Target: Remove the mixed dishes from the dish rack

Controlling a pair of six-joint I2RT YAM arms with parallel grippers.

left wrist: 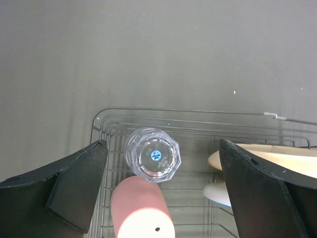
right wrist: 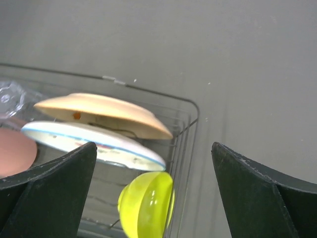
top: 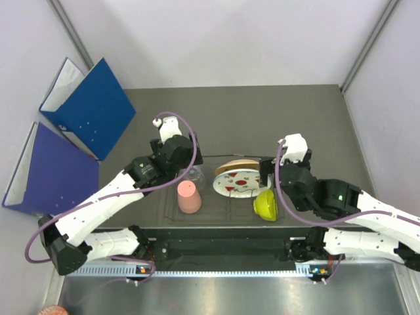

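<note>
In the rack (left wrist: 171, 110) stand a clear glass (left wrist: 152, 155) with its base up, a pink cup (left wrist: 136, 198) in front of it, two plates and a yellow-green bowl. The white plate (top: 237, 184) has red patterns; behind it leans the tan plate (right wrist: 106, 111). At the rack's right end the bowl (right wrist: 147, 204) rests tilted on its side. My left gripper, open and empty, hangs above the glass, its fingers wide to either side. Open and empty as well, my right gripper is over the rack's right end, above the bowl and plates.
Two blue binders (top: 98, 108) stand at the table's left. Behind the rack and to its right, the grey table (top: 262, 118) is bare. White walls enclose the back and sides.
</note>
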